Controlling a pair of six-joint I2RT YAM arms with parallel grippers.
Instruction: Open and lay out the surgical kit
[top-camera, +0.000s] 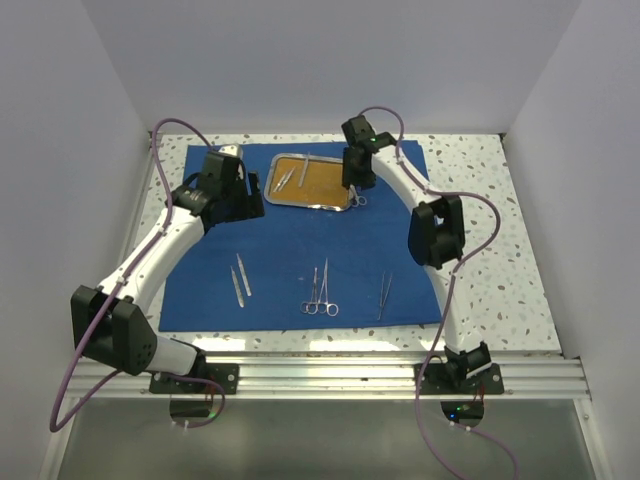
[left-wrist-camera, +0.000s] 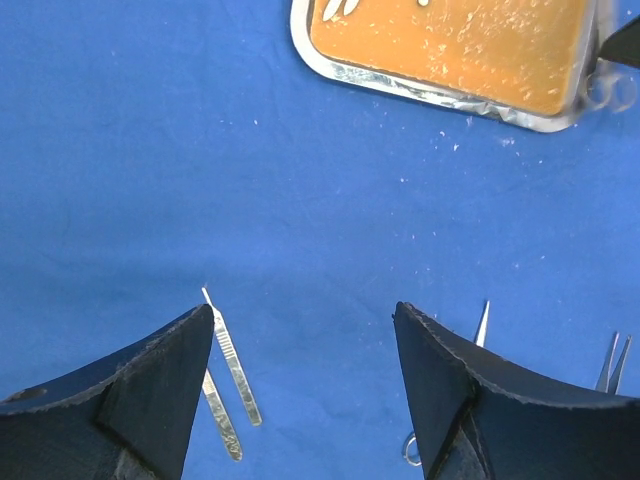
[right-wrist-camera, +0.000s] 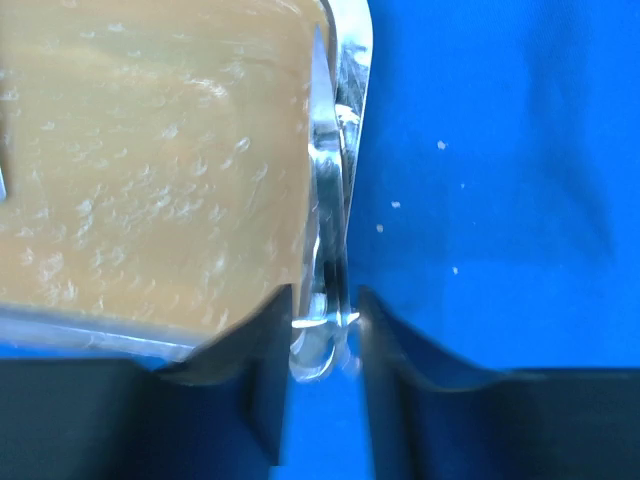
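Observation:
A metal tray (top-camera: 310, 207) with an orange-brown floor rests at the back of the blue cloth. Along its right rim lie scissors (right-wrist-camera: 328, 180), pointed end over the tray floor; their ring handles (top-camera: 360, 201) show in the top view. My right gripper is over the handle end, fingers apart on either side of the scissors. Whether they touch is unclear, being blurred. Left of the tray hovers my left gripper (top-camera: 258, 196), open and empty over bare cloth. Still inside the tray are several slim instruments (top-camera: 304, 170).
Two slim knife-like instruments (left-wrist-camera: 235, 365) lie at the cloth's front left. Scissor-like clamps (top-camera: 321, 290) lie at front centre, and tweezers (top-camera: 384, 297) at front right. The middle of the cloth (top-camera: 300, 238) is clear.

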